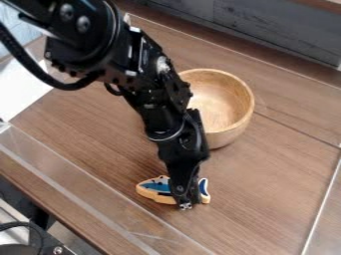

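Note:
My gripper reaches down to the tabletop, its fingers shut on a small fish-shaped wooden toy in yellow, blue and white, which lies low at the table surface. A round wooden bowl stands just behind the arm, to the right, partly hidden by it.
The wooden table is clear to the right of the toy. A grey wall runs along the back. Near the front left are the table's edge, a dark cable and some white items.

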